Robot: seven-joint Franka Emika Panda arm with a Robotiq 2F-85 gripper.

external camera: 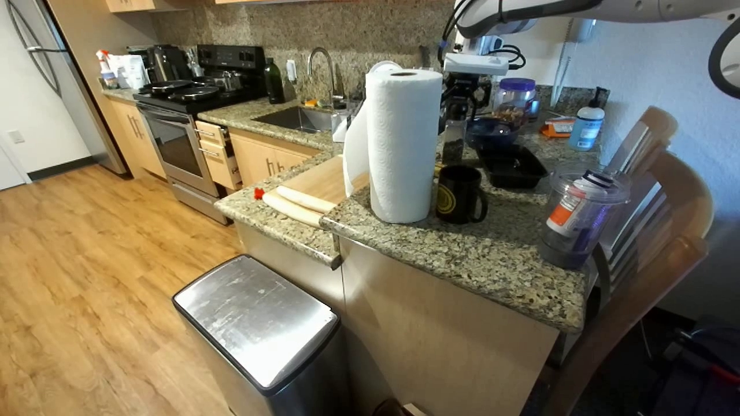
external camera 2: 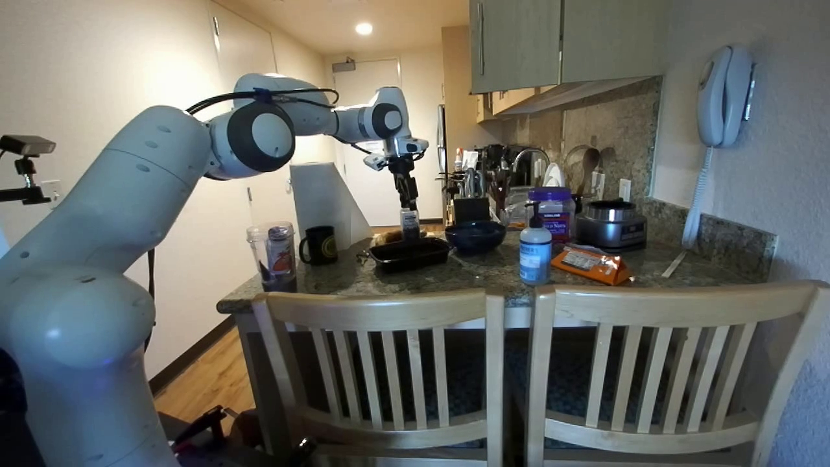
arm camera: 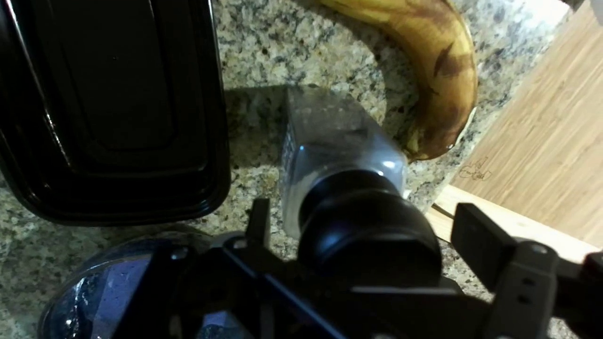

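A clear bottle with a black domed cap, seemingly a grinder (arm camera: 347, 133), stands upright on the granite counter. My gripper is open above it, one finger (arm camera: 258, 221) left of the black cap and the other finger (arm camera: 480, 240) to its right. In the wrist view a gap shows on both sides of the cap. Seen from exterior view 2, the gripper (external camera 2: 408, 201) points straight down over the bottle (external camera 2: 410, 226). In exterior view 1 the arm partly hides the bottle's top, with the clear body (external camera: 454, 142) showing below.
A black tray (arm camera: 217, 141) lies close left of the bottle, and a banana (arm camera: 446, 73) curves beside it. A blue bowl (external camera 2: 476, 236), black mug (external camera: 459, 194) and paper towel roll (external camera: 404, 145) stand nearby. Bare counter (external camera: 485, 249) lies in front of the mug.
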